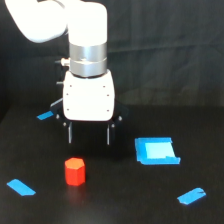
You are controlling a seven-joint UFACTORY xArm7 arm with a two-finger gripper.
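Observation:
A small red block (75, 171) stands on the dark table at the lower left. Above and slightly to the right of it in the camera view hangs my gripper (89, 136), pointing down. Its two thin fingers are wide apart, with nothing visible between them, so it is open. No contact with the block shows.
To the right lies a white square (159, 150) edged with blue tape (141, 150). Other blue tape strips lie at the left front (20, 187), right front (191, 196) and left back (45, 116). The table between the block and the square looks clear.

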